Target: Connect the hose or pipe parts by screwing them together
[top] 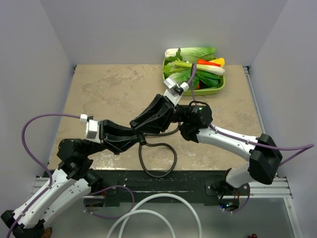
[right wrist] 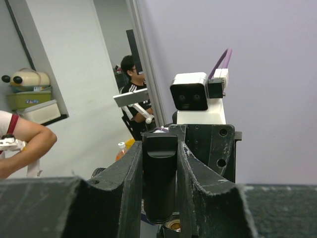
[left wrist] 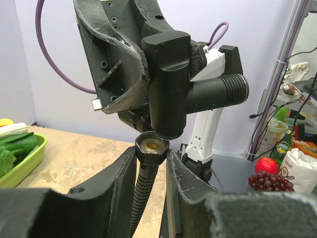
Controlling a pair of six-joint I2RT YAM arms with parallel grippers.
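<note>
My two grippers meet above the middle of the table [top: 99, 89]. My left gripper is shut on the black hose's end fitting [left wrist: 150, 147], its brass opening facing up and the ribbed hose hanging below. Just above it, my right gripper is shut on a black cylindrical piece with a side branch [left wrist: 168, 84]. This piece's lower end hangs close over the hose fitting; whether they touch is unclear. The hose [top: 171, 163] loops on the table beneath the grippers.
A green basket [top: 214, 90] of vegetables stands at the back right. The back left of the table is clear. A white tube [top: 195, 215] loops beyond the front edge. A person [right wrist: 29, 139] is visible in the right wrist view.
</note>
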